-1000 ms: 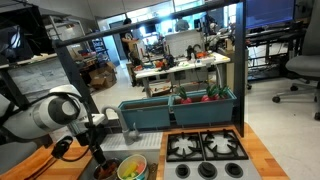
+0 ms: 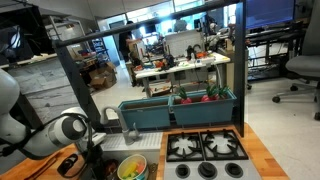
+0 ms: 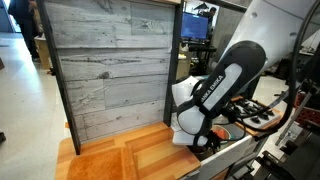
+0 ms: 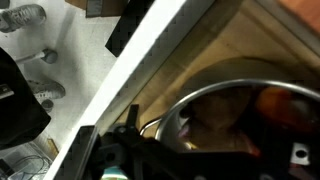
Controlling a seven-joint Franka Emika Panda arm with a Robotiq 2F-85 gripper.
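In the wrist view my gripper is open, its dark fingers over a round metal-rimmed vessel (image 4: 245,82). Inside that vessel lie a brown thing (image 4: 222,105) and an orange-red thing (image 4: 280,105), both dark and blurred. Exterior view 1 has the gripper (image 2: 98,163) low at the left of the counter, partly hidden by the arm. A light bowl (image 2: 132,166) with yellow and green contents stands just right of it. From the other side, the gripper (image 3: 203,148) reaches down beside the counter's edge, its fingertips hard to make out.
A tap (image 2: 120,117) rises behind the bowl. Right of it sits a black-and-steel stove (image 2: 205,147). Blue bins (image 2: 205,108) with red items line the back. In exterior view 2 an orange mat (image 3: 102,163) lies on the wooden top, clear of objects.
The bowl and stove have stayed in place.
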